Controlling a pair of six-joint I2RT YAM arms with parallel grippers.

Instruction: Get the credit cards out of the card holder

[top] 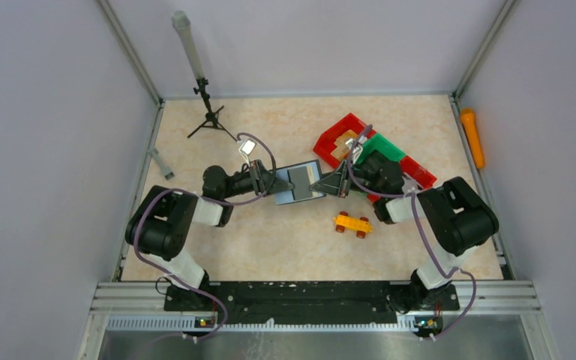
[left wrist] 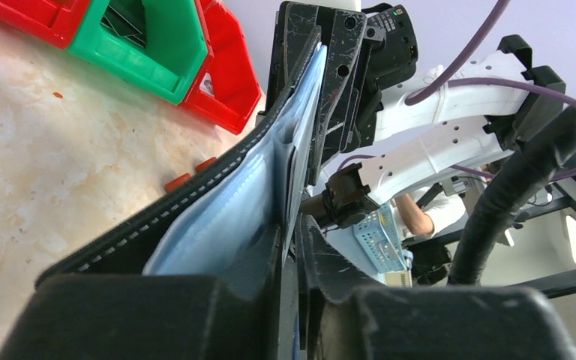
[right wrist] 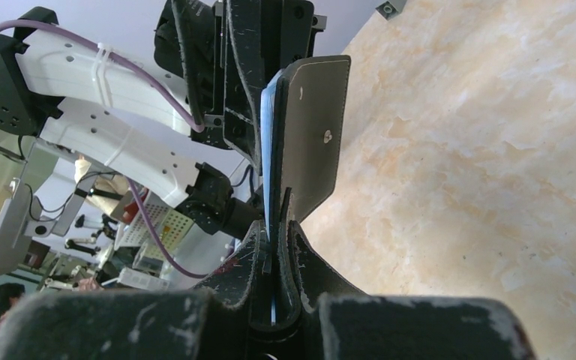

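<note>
Between my grippers, near the table's middle, the card holder (top: 300,181) is open, with light blue inside and grey layers; from the left wrist its dark stitched cover (left wrist: 157,210) and thin slot layers show. My right gripper is shut on the holder's right side, which stands edge-on between its fingers. My left gripper is shut at the holder's left side; the holder's layers run into its fingertips, though how much is gripped is hard to tell. I cannot make out separate cards clearly.
Red and green bins (top: 384,150) stand behind the right arm. A yellow toy car (top: 352,223) lies in front of it. A stand (top: 210,116) is at back left. The table's front middle is clear.
</note>
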